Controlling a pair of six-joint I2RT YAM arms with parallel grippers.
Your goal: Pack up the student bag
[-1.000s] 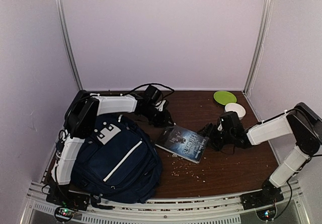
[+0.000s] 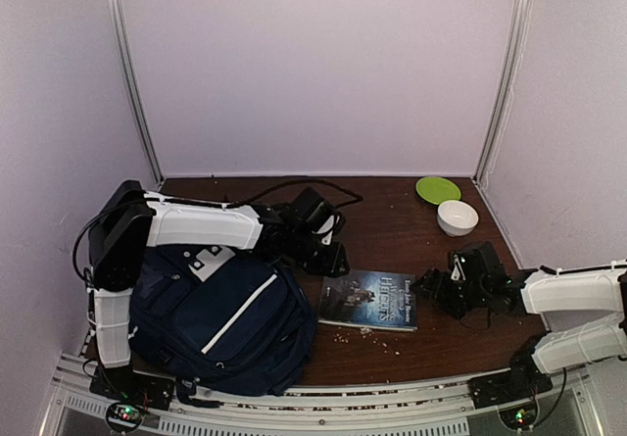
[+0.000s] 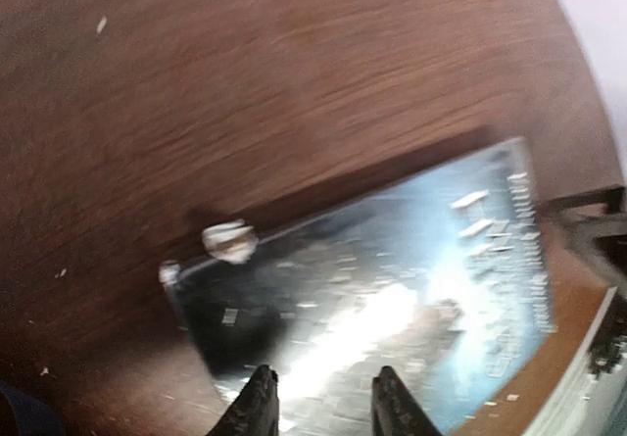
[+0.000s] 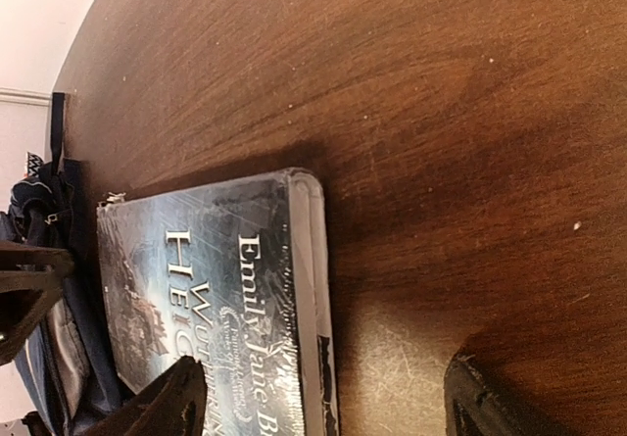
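Observation:
A glossy book [image 2: 367, 299], Emily Jane Brontë's Wuthering Heights, lies flat on the dark wooden table, right of a navy backpack [image 2: 216, 328]. In the left wrist view the book [image 3: 362, 289] is blurred; in the right wrist view its right edge and title [image 4: 225, 309] are clear. My left gripper [image 2: 328, 260] is over the book's upper left corner, fingers parted with nothing seen between them. My right gripper [image 2: 431, 289] stands low just beside the book's right side, open, its fingertips at the bottom of its wrist view.
A green plate [image 2: 436, 185] and white bowl [image 2: 458, 218] sit at the back right. Small crumbs [image 2: 362, 343] lie in front of the book. The middle back of the table [image 2: 382, 220] is clear.
The book has turned straighter and shifted toward the front. My left gripper has moved toward the front and right; my right gripper has moved right, and lower in the top view.

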